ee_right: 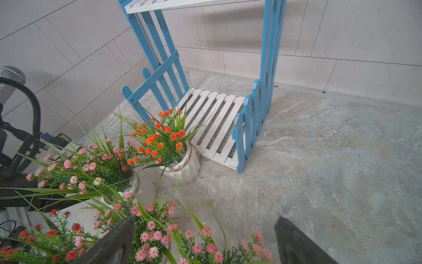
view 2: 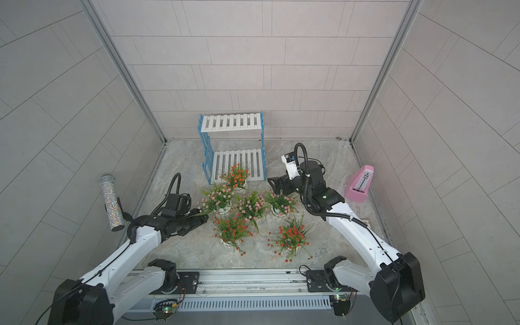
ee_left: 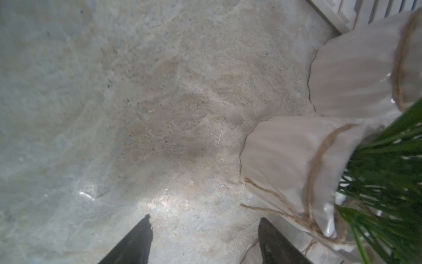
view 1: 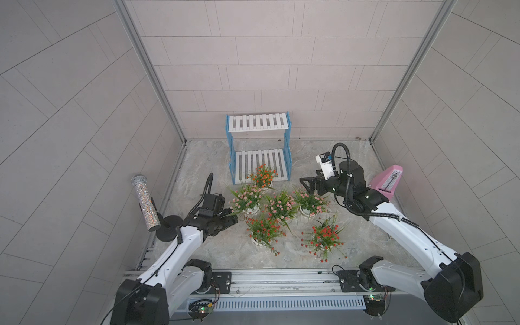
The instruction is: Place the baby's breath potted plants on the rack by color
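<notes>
Several potted plants in white twine-tied pots stand on the marble floor: orange-flowered [view 1: 263, 174] by the rack, pink [view 1: 247, 199], red [view 1: 264, 233] at the front. The white-slatted, blue-sided rack [view 1: 257, 122] has two bare-looking shelves. My left gripper is low, left of the plants, its fingers apart over bare floor, beside a pot [ee_left: 290, 162]. My right gripper hangs open at the right of the cluster, above pink flowers, holding nothing.
A pink metronome [view 2: 358, 183] stands at the right wall. A glittery microphone on a stand is at the left. Floor is clear on both sides of the rack and behind the right plants.
</notes>
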